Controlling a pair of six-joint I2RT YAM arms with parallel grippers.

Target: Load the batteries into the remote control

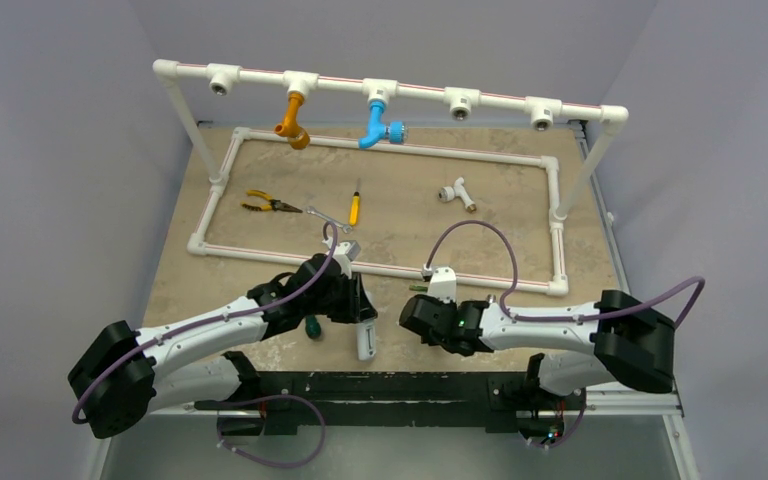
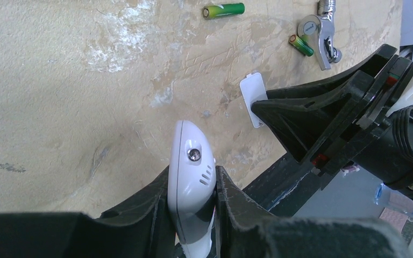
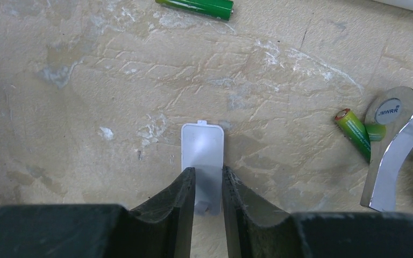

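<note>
My left gripper is shut on the white remote control, seen in the left wrist view and directly left of my right arm in the top view. My right gripper, part open, is down at the small white battery cover lying on the table; its fingertips reach over the cover's lower half, and whether they grip it is unclear. A green battery lies beyond the cover. A second green battery lies to the right, against a metal fitting.
The metal fitting sits right of the cover. A white pipe frame runs behind the work area. A green-handled tool lies left of the remote. Pliers, wrench and screwdriver lie inside the frame.
</note>
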